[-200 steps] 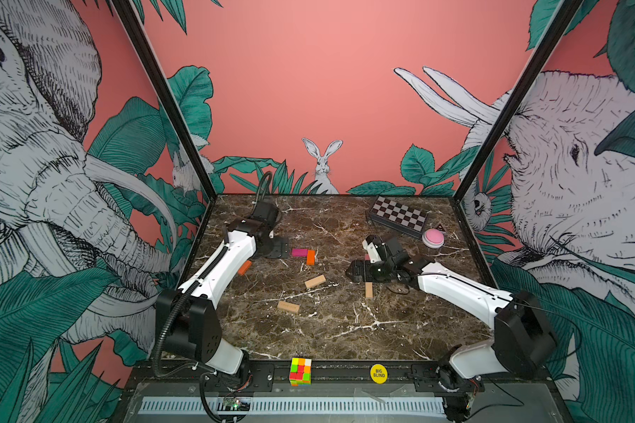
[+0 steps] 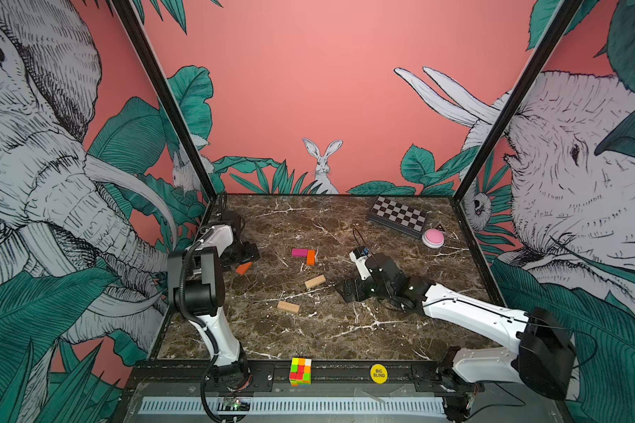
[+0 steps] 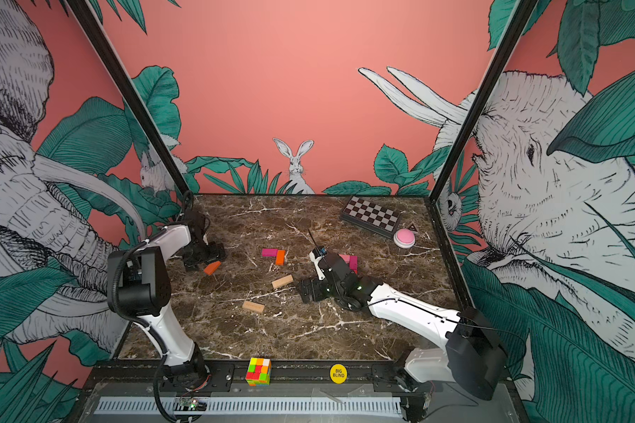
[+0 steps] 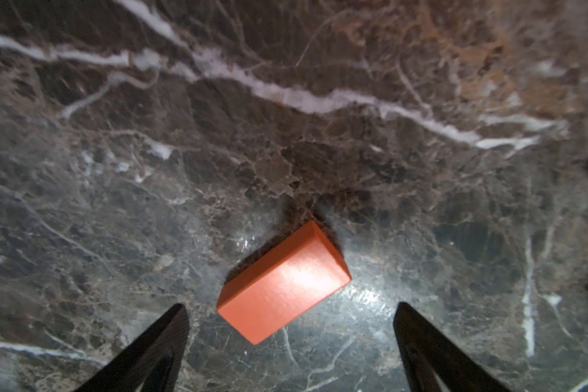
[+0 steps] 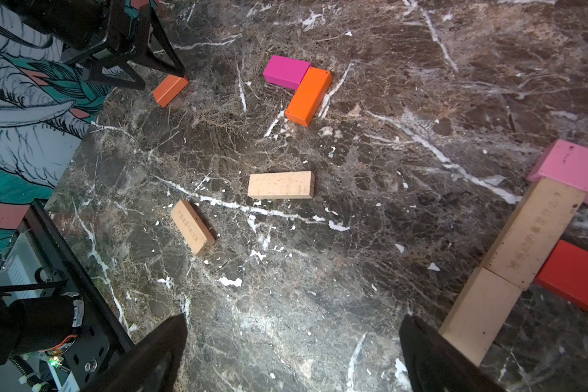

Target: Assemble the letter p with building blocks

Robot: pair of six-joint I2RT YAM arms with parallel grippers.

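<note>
In the left wrist view an orange-red block [image 4: 287,287] lies between the spread fingers of my left gripper, which is open above it. My right gripper is open and empty over bare marble. To its right, two wooden blocks [image 5: 532,228] lie end to end, with a pink block [image 5: 575,166] at their far end and a red block [image 5: 578,277] beside them. A magenta block [image 5: 286,70] touches an orange block [image 5: 309,96] farther back. Loose wooden blocks [image 5: 281,185] lie mid-table. The right arm hides most of the wooden row in the top views.
A checkered box [image 2: 398,215] and a pink round button [image 2: 433,238] occupy the back right. On the front ledge stand a colourful cube [image 2: 300,371] and a yellow disc [image 2: 379,373]. The marble at front centre is clear.
My left gripper has moved left, from near the magenta block to the orange-red block. The right gripper has shifted left and toward the front, covering a wooden block that showed earlier.
</note>
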